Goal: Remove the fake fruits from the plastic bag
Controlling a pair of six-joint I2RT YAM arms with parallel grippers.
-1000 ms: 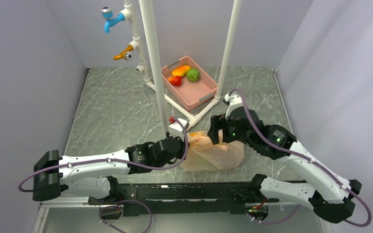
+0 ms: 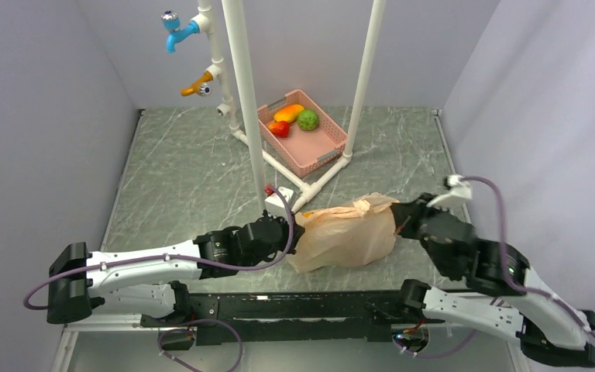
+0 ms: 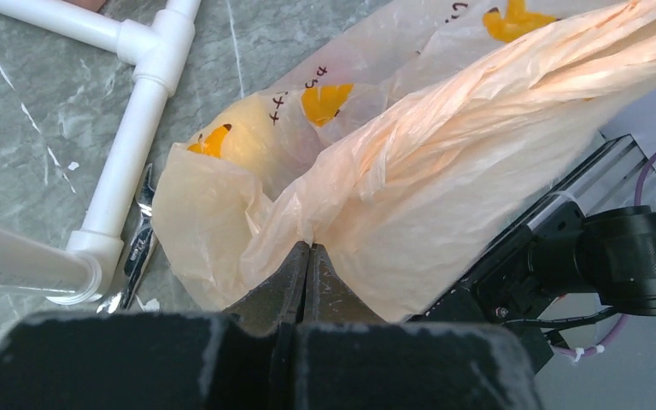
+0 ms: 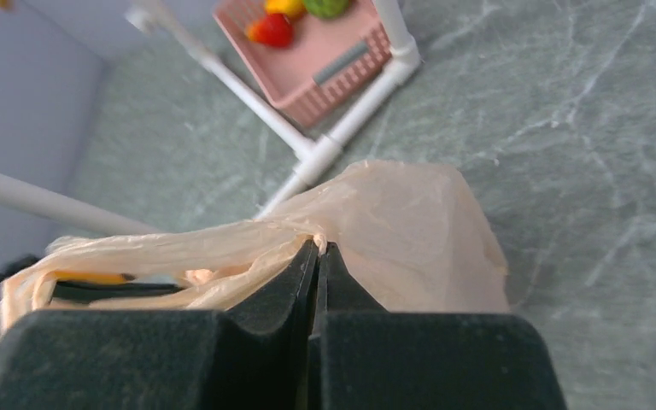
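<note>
The translucent peach plastic bag (image 2: pixel 349 240) is stretched between both grippers near the front of the table. My left gripper is shut on the bag at its left side. My right gripper is shut on a pinch of the bag's film at the right, with its edge pulled out taut. In the left wrist view a pale yellow shape (image 3: pixel 260 141) shows through the film; the rest of the contents is hidden. The bag's twisted upper part runs diagonally up to the right.
A pink basket (image 2: pixel 310 153) at the back holds a few fake fruits, among them a green one (image 2: pixel 307 119). White pipes (image 2: pixel 275 163) stand between basket and bag. A wrench (image 3: pixel 139 243) lies beside the bag.
The right gripper was open over the bag; it has shut on the film and moved to the right, pulling the bag wider. The left gripper still grips and has shifted slightly.
</note>
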